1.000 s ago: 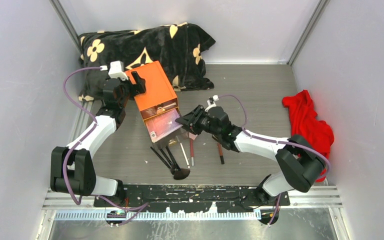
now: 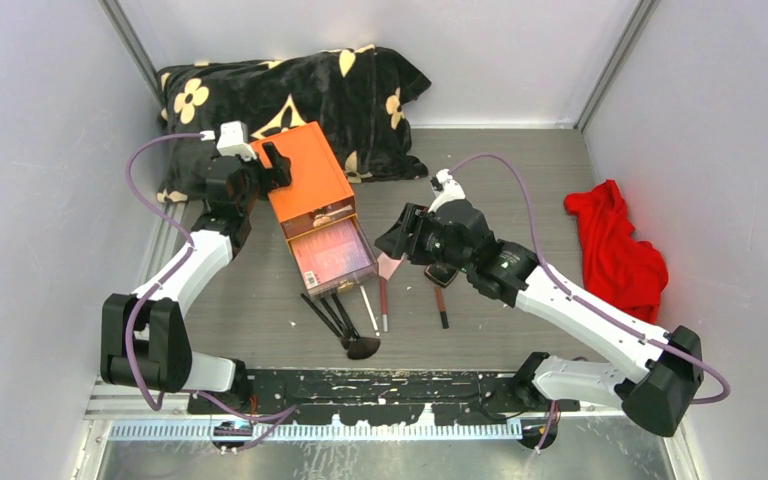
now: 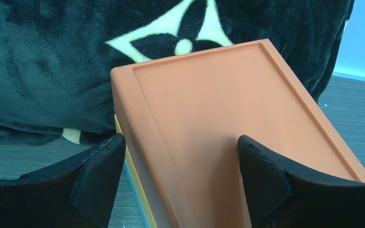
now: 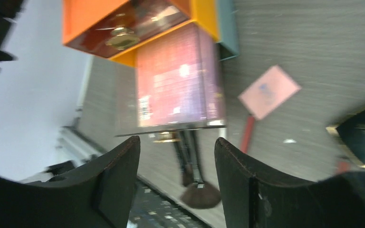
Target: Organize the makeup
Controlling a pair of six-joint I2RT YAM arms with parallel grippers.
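The orange box [image 2: 310, 172] stands angled with its lower clear drawer [image 2: 373, 268] pulled out. In that drawer lies a pink palette [image 4: 171, 80], nothing gripping it. My left gripper is at the box's upper left edge, fingers apart, one outside the left side and one above the lid; contact is unclear. Right of the drawer, my right gripper [image 2: 396, 245] hangs open and empty. Several dark brushes [image 2: 335, 318], a white stick [image 2: 369, 307], a red-brown stick [image 2: 384, 305], another such stick [image 2: 441, 307] and a black compact [image 4: 361, 135] lie on the table.
A pink square-shaped piece [image 4: 270, 91] lies beside the box. Behind stands a dark flowered blanket [image 2: 380, 90]. A red cloth [image 2: 615, 255] is at the right wall. The table's back right is clear.
My right gripper has let go of the palette and moved away to the right. The palette has settled flatter into the drawer. The left arm looks unmoved.
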